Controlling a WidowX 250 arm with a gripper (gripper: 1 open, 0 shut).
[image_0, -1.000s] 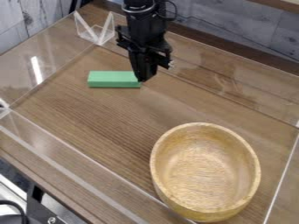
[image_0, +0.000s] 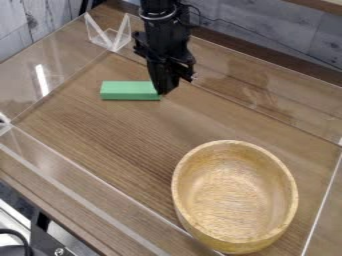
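Note:
The black robot gripper (image_0: 166, 78) hangs over the back middle of the wooden table, its tip low beside the right end of a green block (image_0: 128, 90). It looks shut, with nothing visible between its fingers; whether it touches the block cannot be told. The block lies flat on the table.
An empty, pale wooden bowl (image_0: 234, 195) sits at the front right. The middle and back right of the table are bare. Clear plastic pieces stand along the left and back-left edge, and a low wall runs along the back right.
The arm has shifted very slightly around the same spot; the block and bowl have not visibly moved.

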